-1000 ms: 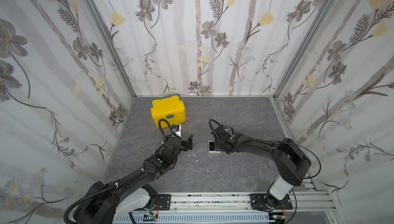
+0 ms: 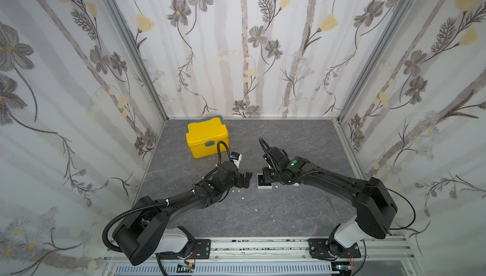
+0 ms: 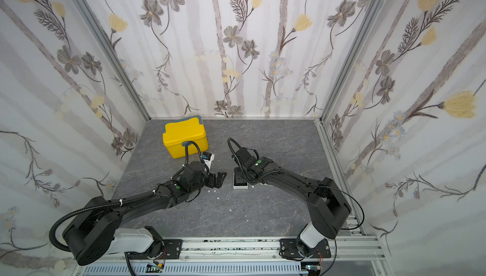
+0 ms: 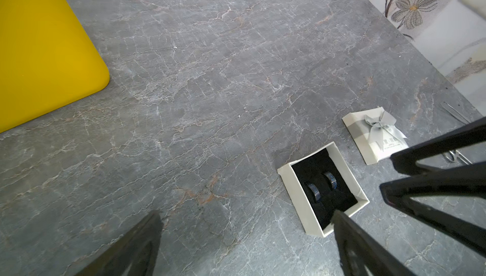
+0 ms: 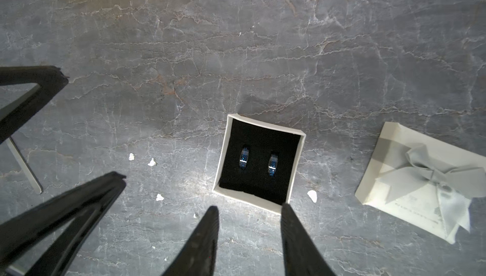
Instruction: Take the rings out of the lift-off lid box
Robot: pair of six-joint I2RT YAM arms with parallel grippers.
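Observation:
Two blue-banded rings stand in the black foam of the open white box: in the right wrist view, the left ring (image 5: 244, 158) and the right ring (image 5: 272, 164). The white box (image 5: 252, 202) rests on the table, its white lid (image 5: 405, 195) with a ribbon bow lying apart to the right. My right gripper is parted above the box's near edge, with nothing between its fingers. To the left of the box, my left gripper is wide open and empty; the box (image 4: 298, 195) shows beyond its right finger in the left wrist view.
A yellow case (image 2: 207, 136) stands at the back left. Small white scraps (image 5: 152, 162) lie left of the box, and a metal tool (image 4: 458, 157) lies near the lid. The back right and front of the grey table are clear.
My left arm has swung right, bringing its gripper closer to the box. The right arm has reached up and left over the box since a second ago. Box and case have stayed put.

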